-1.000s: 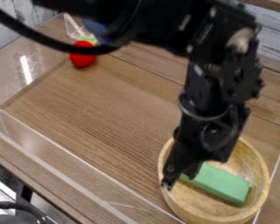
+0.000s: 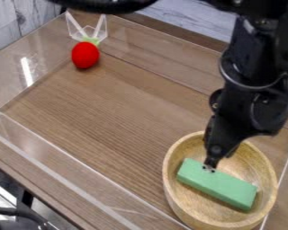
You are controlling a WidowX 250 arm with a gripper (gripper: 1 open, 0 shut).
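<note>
A round tan bowl [image 2: 197, 206] at the lower right holds a green block [image 2: 216, 184] lying in it. My black gripper [image 2: 212, 154] hangs over the back part of the bowl, just above the block; the arm fills the upper right, and whether the fingers are open or shut is unclear.
A red ball-shaped object [image 2: 85, 55] lies at the back left beside a pale, clear item [image 2: 86, 27]. The wooden table [image 2: 93, 121] is clear in the middle and left. Cables hang past the table's edge at the lower left.
The arm has moved up and to the right, away from the bowl's front left, uncovering more of the block and the table behind.
</note>
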